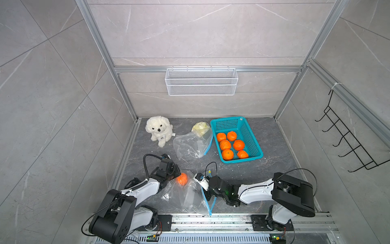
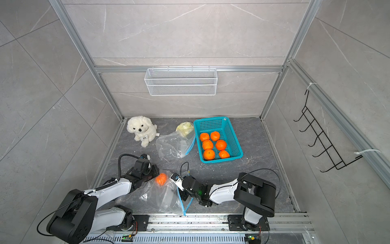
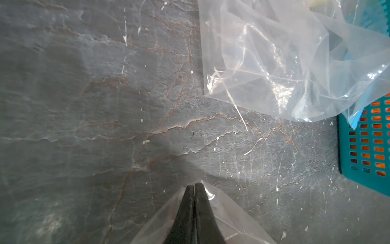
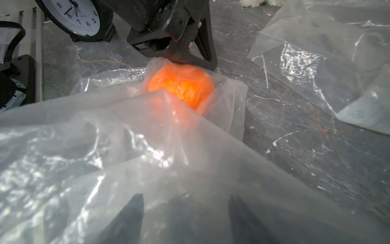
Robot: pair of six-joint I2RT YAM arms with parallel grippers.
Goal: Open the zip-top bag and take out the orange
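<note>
The clear zip bag (image 1: 190, 199) lies between my arms, its blue zip edge (image 1: 206, 201) toward the right arm. Inside, near the far left corner, sits one orange (image 4: 182, 83), partly veiled by film. My left gripper is shut at this corner, with thin film showing around and just beyond its fingertips. At the zip side, my right gripper shows through cloudy film in its wrist view. Its two fingers (image 4: 128, 219) stand apart under the plastic, short of the orange, with nothing solid between them.
A teal basket (image 1: 254, 140) of several oranges stands at the back right. Beside it lies another clear bag (image 1: 189, 144) holding something pale yellow. A white toy dog (image 1: 159, 129) sits at the back left, and a round clock (image 4: 77, 18) stands beyond the left arm.
</note>
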